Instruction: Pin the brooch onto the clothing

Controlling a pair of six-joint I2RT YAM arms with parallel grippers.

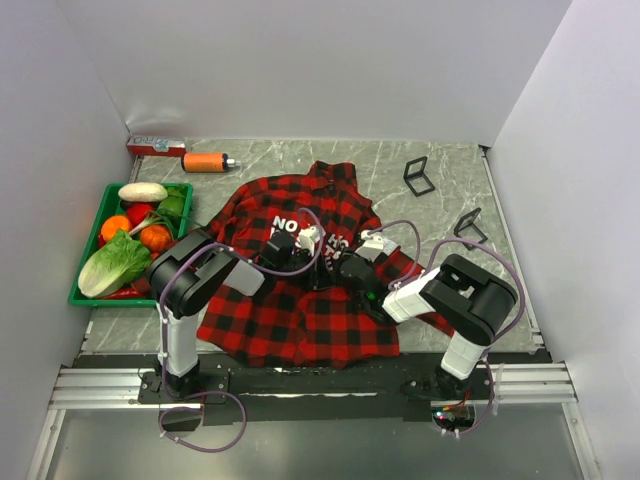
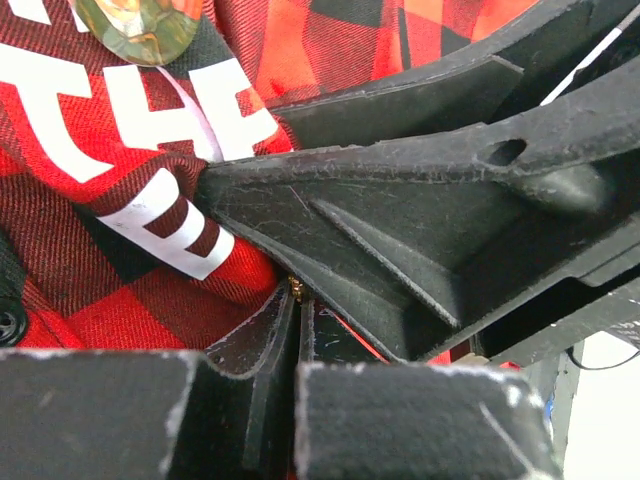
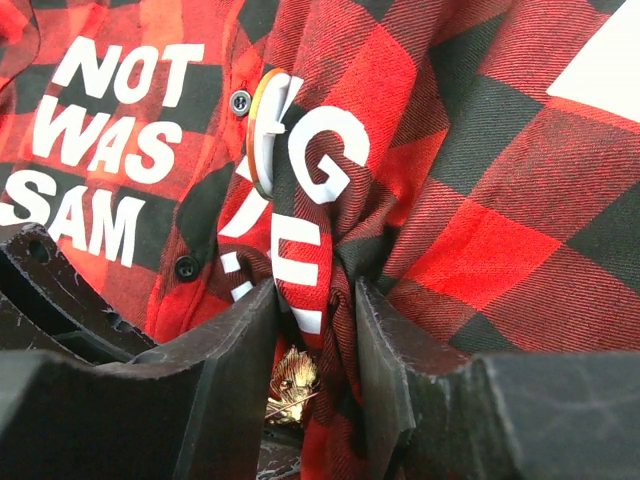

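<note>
The red-and-black plaid shirt with white lettering is spread on the table, bunched where both grippers meet. My left gripper is shut on a small gold piece; most of it is hidden there. The right wrist view shows this gold piece beside the cloth fold, with a thin pin-like line. A round glossy disc rests against the lettering. Whether disc and gold piece belong to one brooch, I cannot tell. My right gripper stands part open, its fingers on either side of an upright fold of cloth.
At the left stands a green basket of vegetables, with an orange bottle and a red box behind it. Two black frames lie at the right. Both grippers are crowded together.
</note>
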